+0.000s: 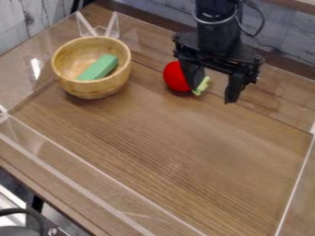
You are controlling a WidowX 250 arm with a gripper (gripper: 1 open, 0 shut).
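My black gripper [216, 81] is over the back middle of the table, open, its fingers spread wide. Just left of and behind it, a red round object [179, 76] sits on the wooden table, partly hidden by the gripper, with a small pale yellow-green piece [202, 86] beside it. A tan round bowl [92, 88] stands at the left, holding a green oblong object [99, 67].
Bare wooden table [157, 161] fills the front and right. Clear plastic edges border the table at the front and sides. A dark cable or part shows at the bottom left corner.
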